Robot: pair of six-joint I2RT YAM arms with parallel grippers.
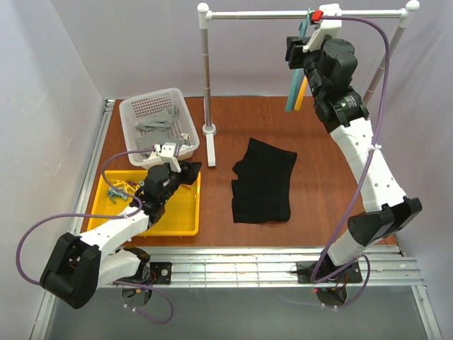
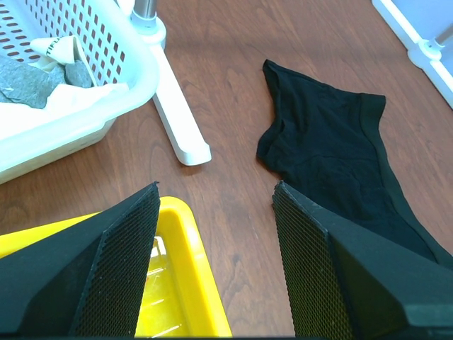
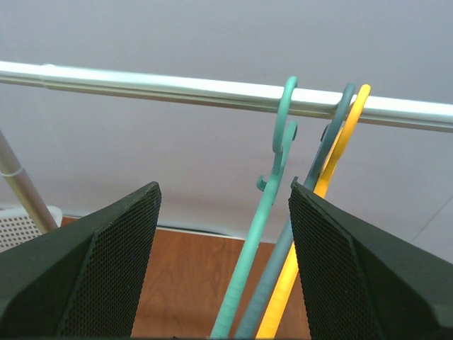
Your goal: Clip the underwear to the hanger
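Observation:
The black underwear (image 1: 262,184) lies spread on the wooden table, also visible in the left wrist view (image 2: 333,149). My left gripper hangs over the yellow tray (image 1: 180,219), fingers apart and empty. My right gripper is raised at the rail, open, facing three hangers: teal (image 3: 263,198), grey (image 3: 274,273) and yellow (image 3: 338,151). Their hooks sit on the rail (image 3: 177,90); the teal one runs down between my fingers in that wrist view, apparently untouched.
A white basket (image 1: 127,113) with grey cloths stands at the back left. Small clips lie in the yellow tray. The rack's white feet (image 2: 180,134) rest on the table. Bare table surrounds the underwear.

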